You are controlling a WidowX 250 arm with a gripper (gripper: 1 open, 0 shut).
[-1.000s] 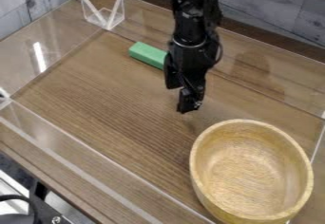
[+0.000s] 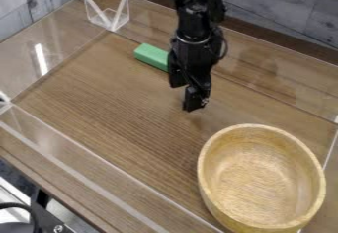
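Note:
The black robot arm hangs from the top centre, its gripper (image 2: 188, 91) low over the middle of the wooden table (image 2: 106, 118), open. A green block (image 2: 153, 57) lies just behind and left of the gripper, partly hidden by the arm. I cannot tell whether the gripper's tips touch the table.
A large pale wooden bowl (image 2: 260, 197) fills the front right. A clear plastic corner piece with white edges (image 2: 109, 12) stands at the back left. The left and centre front of the table are clear. A dark cable runs at the bottom left corner.
The arm and gripper have shifted slightly to the left and up in the view, toward the green block. The block and bowl stay where they were.

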